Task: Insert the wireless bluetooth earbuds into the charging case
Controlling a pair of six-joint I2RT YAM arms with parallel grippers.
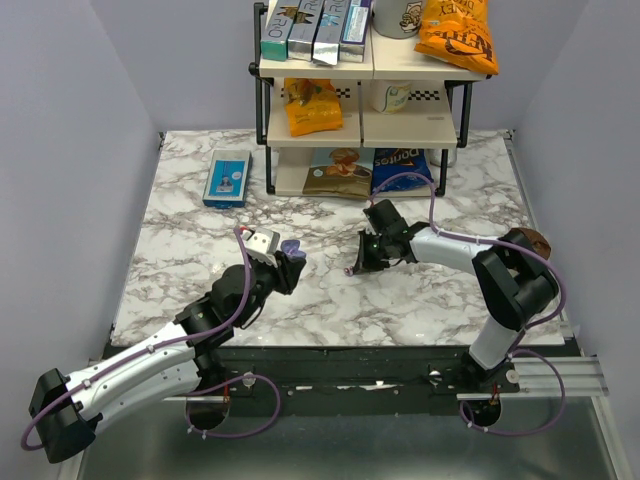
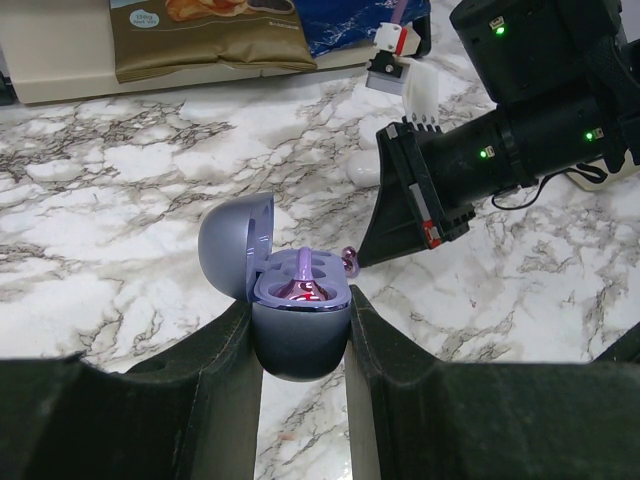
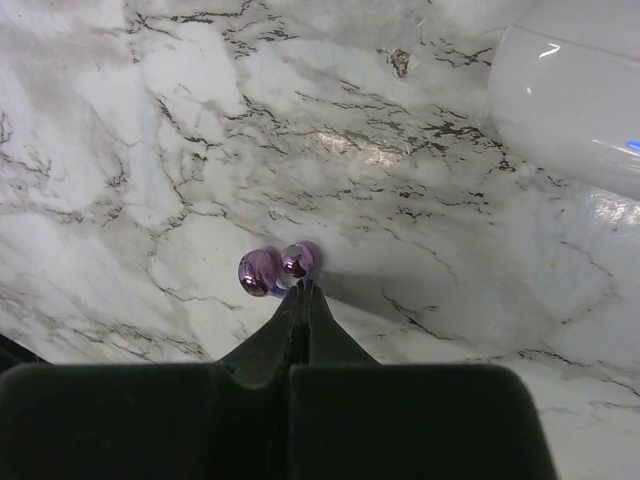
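Note:
My left gripper is shut on the open lavender charging case (image 2: pixel 301 338), which it holds upright above the marble table, lid raised; something purple and metallic shows inside. My right gripper is lowered to the table, its fingertips together at one small purple clip-style earbud (image 3: pixel 258 271) lying there. Whether any part of an earbud is between those tips is hard to tell; they look shut on nothing.
A shelf rack (image 1: pixel 410 130) with snacks stands at the back. A blue box (image 1: pixel 226 178) lies at back left. A white rounded object (image 3: pixel 570 100) is near the right gripper. The front table is mostly clear.

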